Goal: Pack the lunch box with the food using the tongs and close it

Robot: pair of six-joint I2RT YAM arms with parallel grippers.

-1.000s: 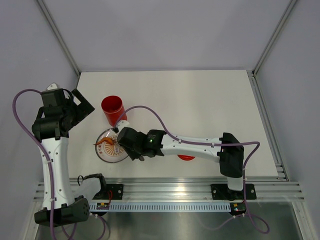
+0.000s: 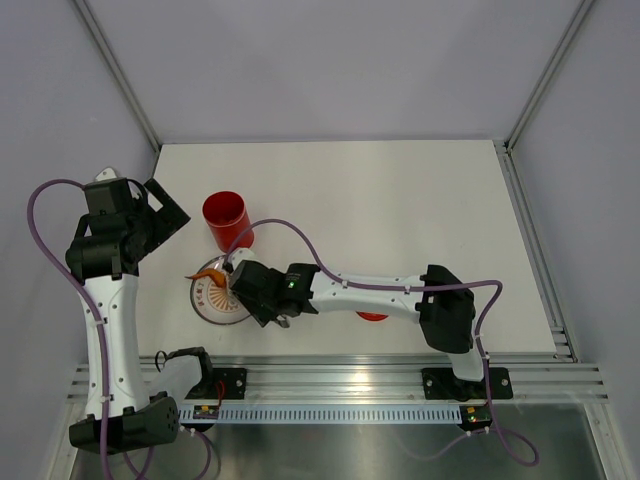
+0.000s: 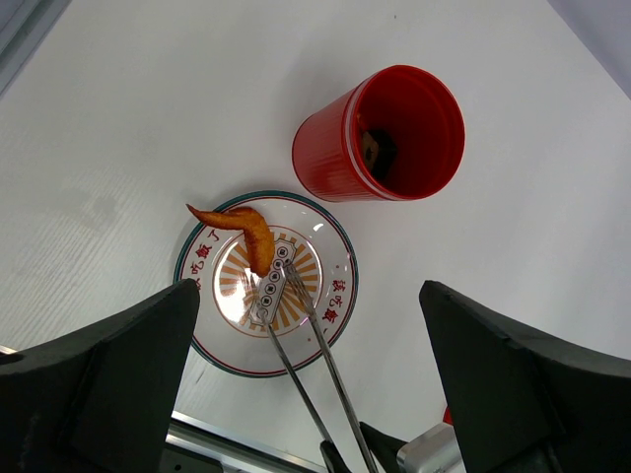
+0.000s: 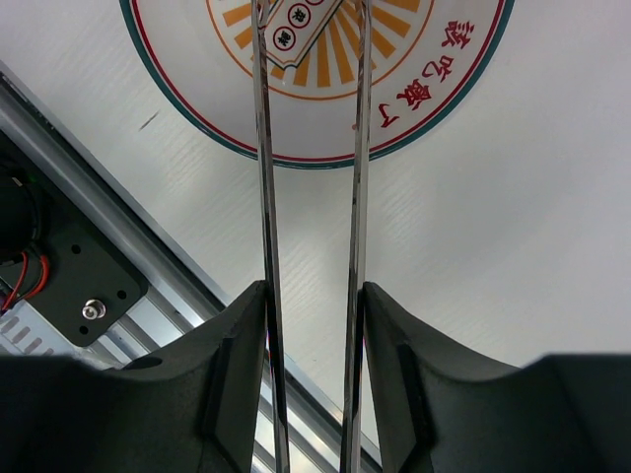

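A white plate (image 2: 212, 305) with a sunburst print lies front left, a bent golden fried piece (image 3: 254, 238) on it in the left wrist view. A red cup (image 2: 226, 218) with a dark object inside stands behind it. My right gripper is over the plate, its black fingers holding long metal tongs that are part open and apparently empty; their tips are beside the fried piece in the left wrist view. My left gripper (image 2: 160, 210) hangs at the left, open and empty, its broad black fingers above the scene.
A red object (image 2: 372, 316) is partly hidden under the right arm. The back and right of the table (image 2: 420, 200) are clear. Metal rails (image 2: 330, 368) run along the front edge.
My right arm has shifted slightly to the left over the plate. The left arm has not moved.
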